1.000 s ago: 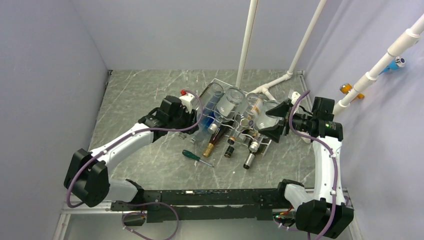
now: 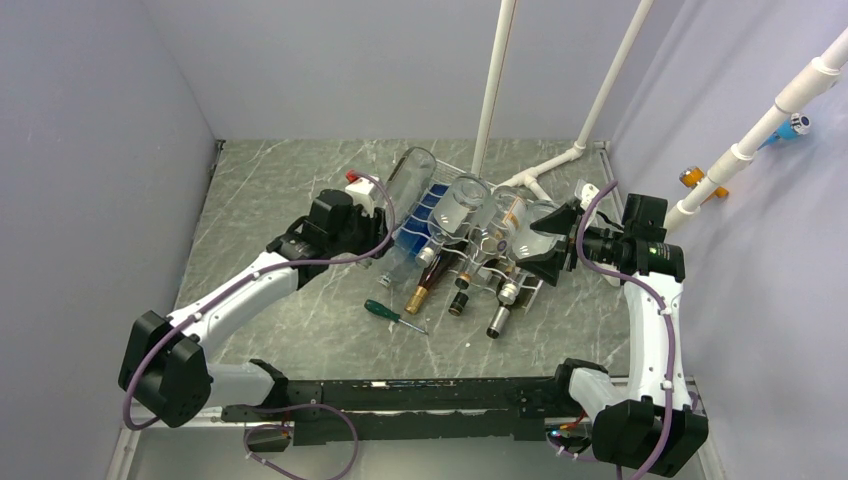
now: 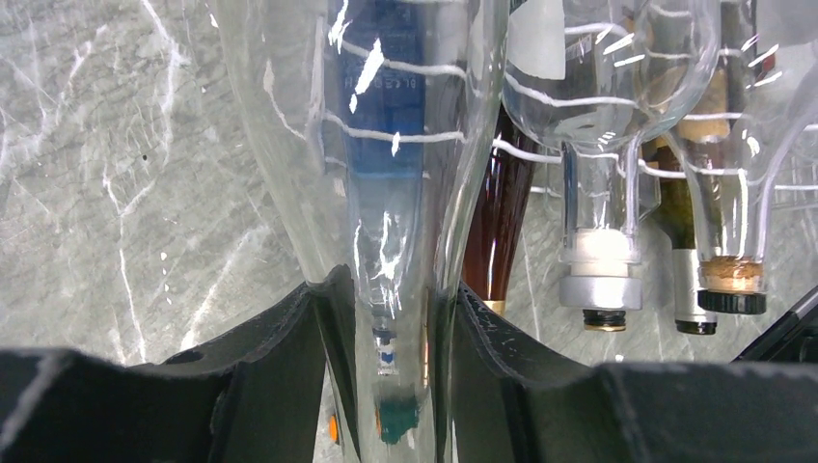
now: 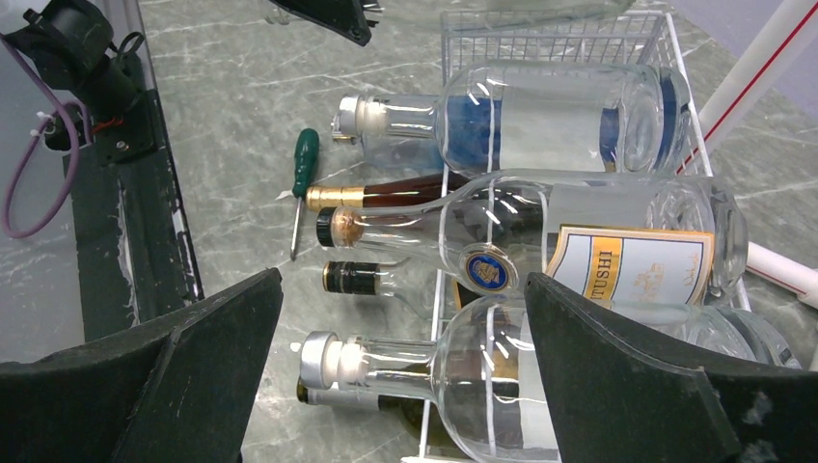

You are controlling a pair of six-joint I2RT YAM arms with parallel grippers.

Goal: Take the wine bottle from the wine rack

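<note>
A clear glass bottle fills the middle of the left wrist view, its neck between the fingers of my left gripper, which is shut on it. From above, that bottle lies at the left edge of the white wire rack, over the blue bottle. More clear bottles rest on the rack's top, among them one with an orange-edged label. My right gripper stands open at the rack's right side, above a clear bottle, with nothing gripped.
Below the top row, darker bottles poke their necks out toward the front. A green-handled screwdriver lies on the grey marble tabletop before the rack. White pipes rise behind it. The tabletop's left side is clear.
My left gripper and its clear bottle have shifted left, off the line of the rack, baring more of the blue bottle. The right arm and the other bottles have kept still.
</note>
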